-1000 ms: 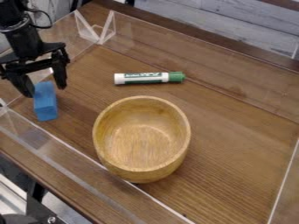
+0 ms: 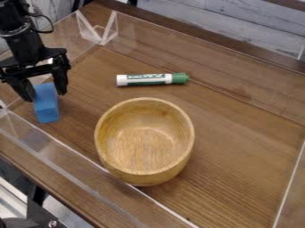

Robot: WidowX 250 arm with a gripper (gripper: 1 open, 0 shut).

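Observation:
The black gripper [image 2: 36,85] is at the left edge, its fingers spread around the top of a blue block [image 2: 46,109] that stands on the wooden table. Whether the fingers touch the block is hard to tell.
A wooden bowl [image 2: 144,141] sits at the centre-bottom. A white marker-like tube with a green cap [image 2: 152,79] lies behind it. The right side of the table [image 2: 244,134] is clear. Clear plastic edging runs along the left.
The arm and gripper have shifted slightly around the block over the last second; the block, bowl and tube appear unmoved.

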